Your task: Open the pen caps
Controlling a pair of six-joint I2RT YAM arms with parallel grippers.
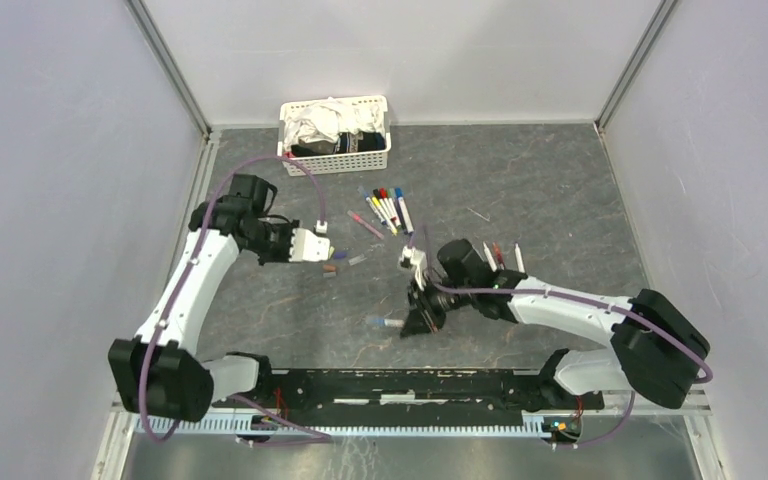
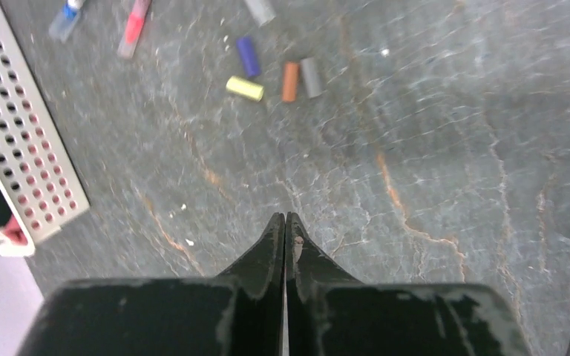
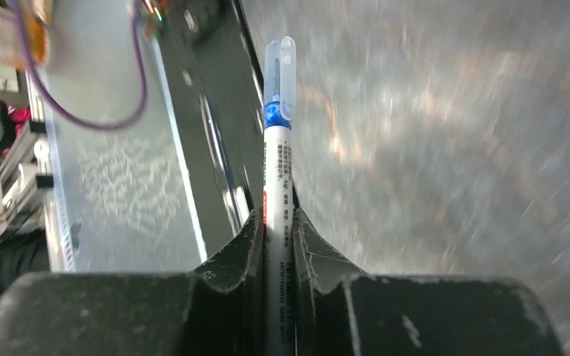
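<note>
In the right wrist view a white pen with a blue band (image 3: 277, 159) points away, held by my right gripper, which is shut on its barrel. A clear cap (image 3: 280, 70) covers the pen's far end. My left gripper is shut, fingertips together, with nothing showing between them, above bare table. Short loose caps lie on the table beyond it: blue (image 2: 248, 56), yellow (image 2: 245, 87), orange (image 2: 290, 81) and grey (image 2: 311, 77). A pink pen (image 1: 366, 225) lies beside a row of several pens (image 1: 388, 211).
A white basket (image 1: 335, 168) holding cloth stands at the back. Past the right forearm lie several more pens (image 1: 519, 257), partly hidden. The right side of the grey table (image 1: 570, 210) is mostly clear.
</note>
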